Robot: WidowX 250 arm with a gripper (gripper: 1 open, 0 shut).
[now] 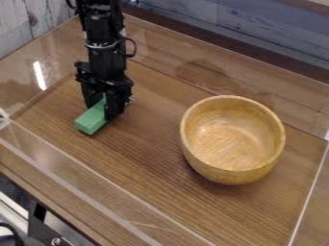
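Observation:
A small green block [91, 122] lies on the wooden table at the left of centre, angled toward the lower left. My black gripper [103, 104] reaches down from the top onto the upper end of the block, its fingers shut around that end. The dark fingers hide part of the block, so exactly how they meet it is hard to see.
A large tan bowl [232, 163] stands on the table to the right. The wooden table [154, 202] is clear in the front and behind the bowl. A pale tray-like wall [19, 29] runs along the left edge.

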